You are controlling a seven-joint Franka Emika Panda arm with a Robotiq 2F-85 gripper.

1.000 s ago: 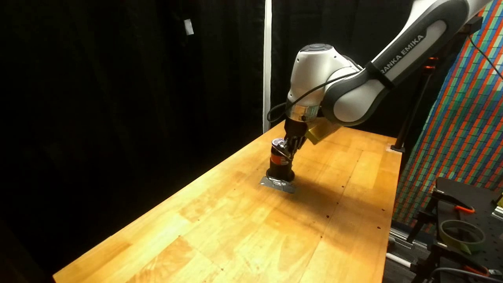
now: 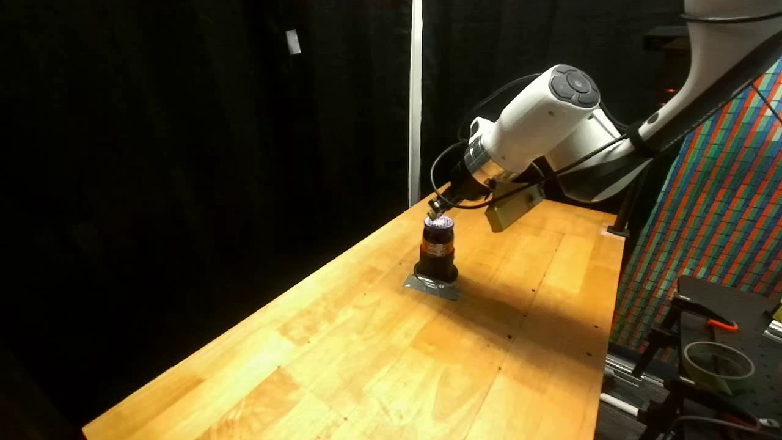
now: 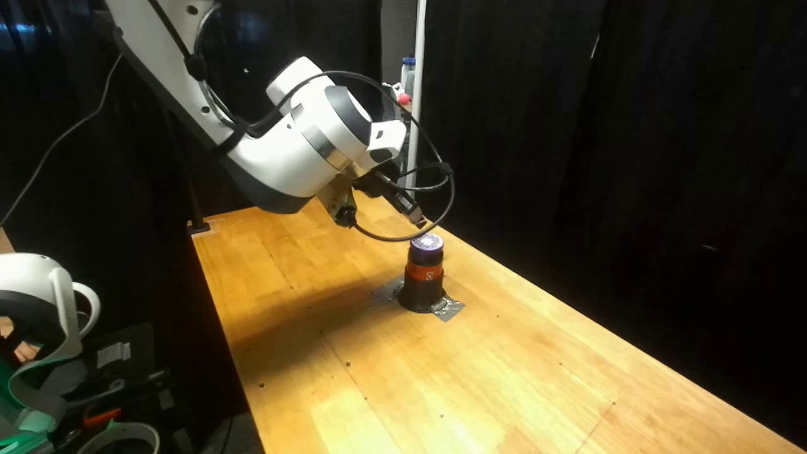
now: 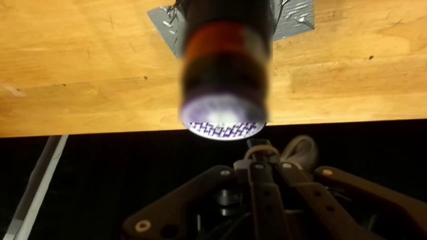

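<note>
A dark bottle (image 2: 437,250) with an orange band and a white-and-purple cap (image 3: 427,241) stands upright in a black holder (image 3: 420,296). Grey tape fixes the holder to the wooden table. My gripper (image 2: 433,214) slants down from the arm, its tip close by the cap's top. Whether it touches the cap is unclear. In the wrist view the fingers (image 4: 259,154) are together, with a tan band round a tip and nothing visible held between them. The cap's patterned top (image 4: 222,130) appears just above the fingertips there, partly blurred.
Grey tape (image 2: 432,286) lies flat around the holder. The wooden table (image 2: 352,352) is otherwise bare, its far edge close behind the bottle. A white pole (image 2: 415,102) rises past that edge. Dark curtains hang behind.
The arm has tilted from upright to a steep slant. Its gripper has gone from beside the bottle's upper part to the cap's top. The bottle still stands in its holder.
</note>
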